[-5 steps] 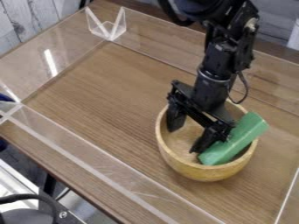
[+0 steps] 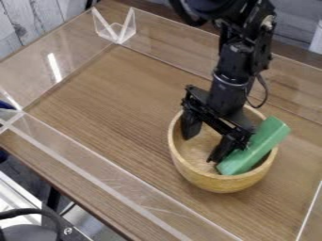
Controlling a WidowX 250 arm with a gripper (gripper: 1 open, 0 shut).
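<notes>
A wooden bowl [image 2: 201, 175] sits on the table in the right half of the view, with a green rectangular block [image 2: 257, 142] lying tilted inside it at the right. The black gripper [image 2: 212, 137] reaches down from the top into the bowl, left of the green object, its dark fingers spread open. Whether the fingers touch the bowl or the green object is hard to tell.
The wooden table [image 2: 101, 113] is clear to the left of the bowl, with transparent panels along its left side. A white wire-like marking or holder stands at the back left. A black cable lies at the lower left corner.
The gripper has shifted slightly, and the green object and bowl appear moved very slightly toward the back. Otherwise little differs.
</notes>
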